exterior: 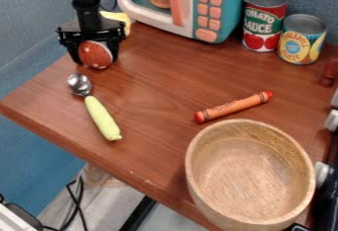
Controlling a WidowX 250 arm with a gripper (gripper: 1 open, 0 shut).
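Note:
My black gripper [93, 44] is at the back left of the wooden table, its fingers on either side of a red round object [95, 55] with a pale patch. Whether it is shut on that object or only around it, I cannot tell. A metal spoon-like head [79, 84] lies just in front, beside a pale yellow corn-like piece [102, 116]. An orange crayon [234, 107] lies right of center, and a wooden bowl [250, 171] stands at the front right.
A teal toy microwave [224, 8] stands at the back, with a yellow object partly hidden left of it. Two cans [262, 23] [302, 39] and a small red bottle [330, 72] line the back right. The table's middle [158, 87] is clear.

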